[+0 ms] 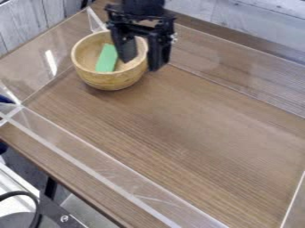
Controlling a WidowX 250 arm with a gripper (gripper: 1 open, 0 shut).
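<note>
The black robot arm reaches down from the top centre, and its gripper [142, 53] hangs open over the right part of a wooden bowl [110, 84]. A green block [106, 59] sits inside the bowl, left of the gripper. The finer detail of the fingertips is dark and blurred.
The brown wooden tabletop is clear across the middle, front and right of the view. Black cables [27, 198] lie at the lower left corner.
</note>
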